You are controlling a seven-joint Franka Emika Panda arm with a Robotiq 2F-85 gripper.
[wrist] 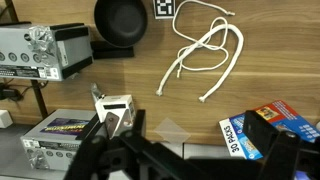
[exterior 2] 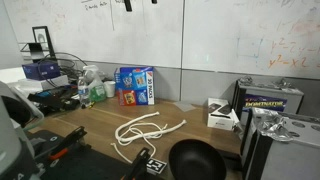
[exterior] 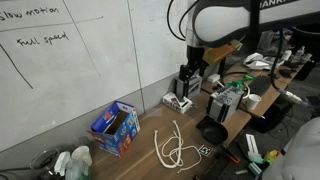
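In the wrist view my gripper is open, its two dark fingers wide apart with nothing between them. It hangs high above the wooden table, and in the second exterior view only the fingertips (exterior 2: 128,5) show at the top edge. A white rope (wrist: 215,45) lies loosely looped on the tabletop, well below the gripper. Beside it rests a black pan (wrist: 121,20). A blue and red box (wrist: 270,130) stands on the table's other side. Near the wall sits a small white box (exterior 2: 221,113).
Metal toaster-like appliances (exterior 2: 280,140) crowd one side of the table. A printed marker (exterior 2: 156,166) lies near the pan. Bottles (exterior 2: 84,94) stand at the far left, and a whiteboard (exterior 2: 200,35) rises behind. Bare wood (wrist: 120,75) surrounds the rope.
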